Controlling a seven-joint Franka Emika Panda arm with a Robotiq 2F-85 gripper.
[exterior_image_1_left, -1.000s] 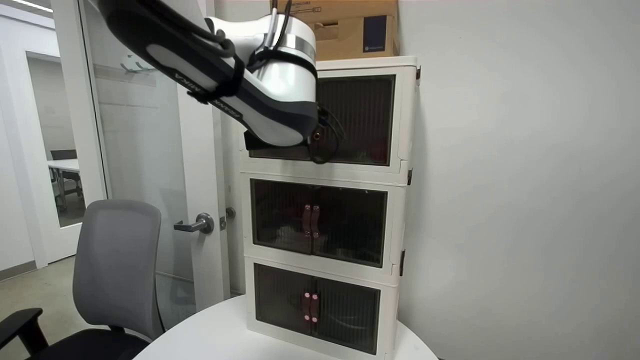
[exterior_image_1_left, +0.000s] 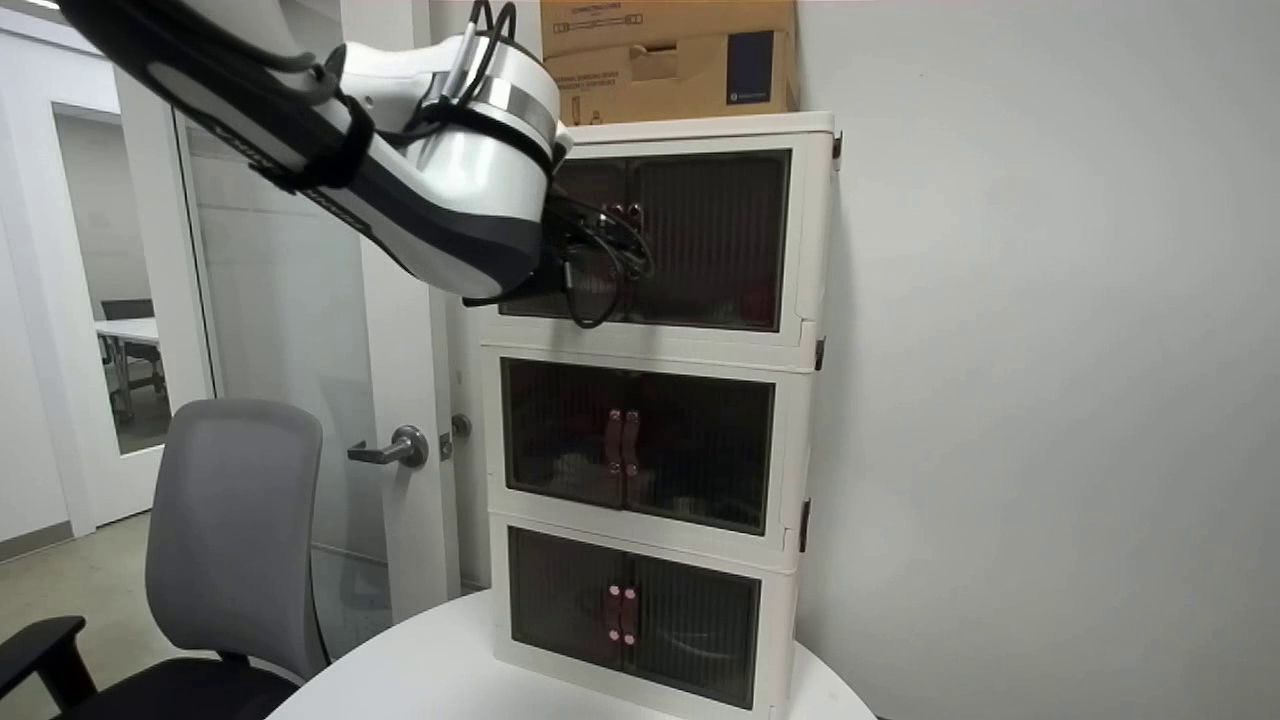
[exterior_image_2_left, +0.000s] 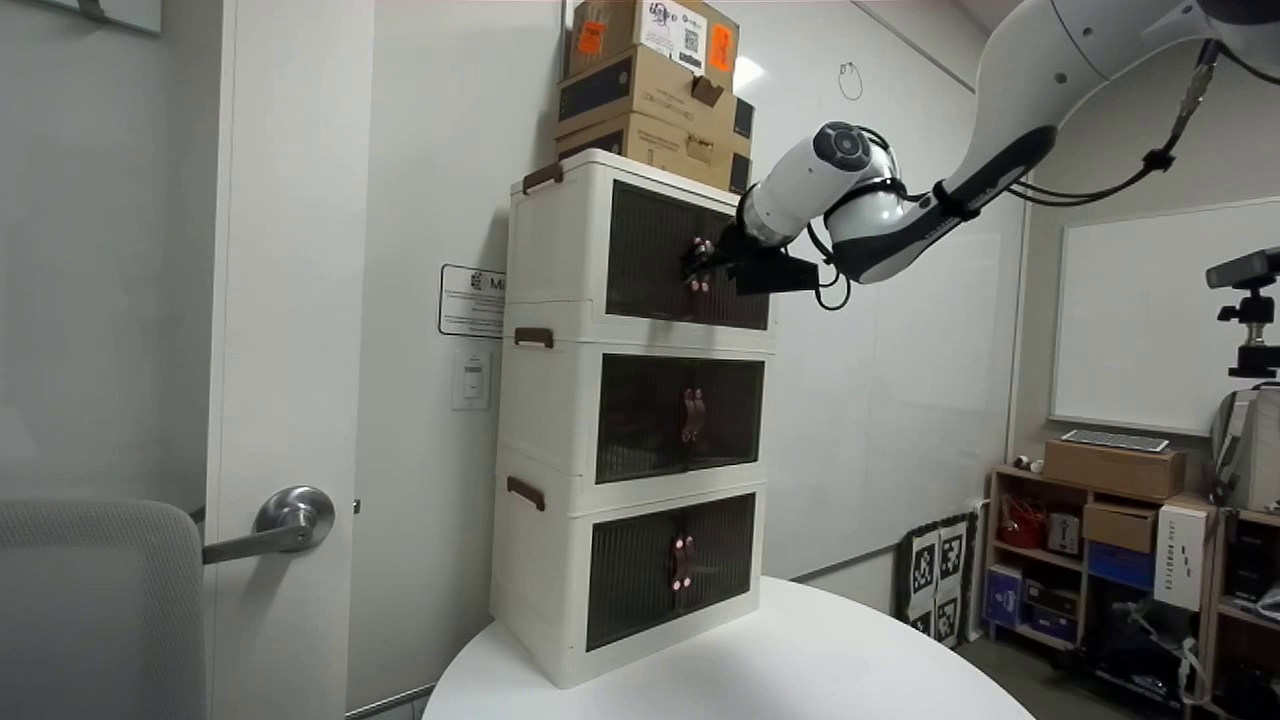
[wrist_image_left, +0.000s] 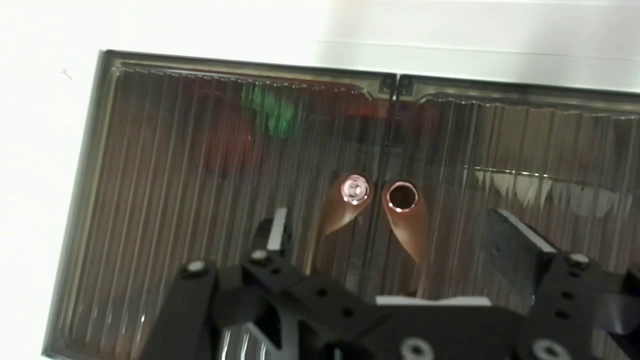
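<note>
A white three-tier cabinet (exterior_image_1_left: 648, 346) with dark ribbed doors stands on a round table. All its doors look shut. In the wrist view my gripper is open, its fingers (wrist_image_left: 525, 231) spread wide across the top tier's door pair. Between them in that view are the two brown door handles, the left handle (wrist_image_left: 342, 210) and the right handle (wrist_image_left: 408, 225); neither looks gripped. Exterior view 2 has the gripper (exterior_image_2_left: 698, 258) right in front of the top doors, close to the handles. The arm hides only part of the top tier in exterior view 1.
Cardboard boxes (exterior_image_2_left: 648, 102) are stacked on the cabinet. The white table (exterior_image_2_left: 816, 648) is bare in front. An office chair (exterior_image_1_left: 234, 528) and a door with a lever handle (exterior_image_1_left: 396, 448) are on the left; a shelf (exterior_image_2_left: 1080, 564) stands at the far right in exterior view 2.
In exterior view 1 the arm has shifted left, uncovering the tops of the top-tier handles and more of the top doors. The cabinet has not moved, and its doors remain shut.
</note>
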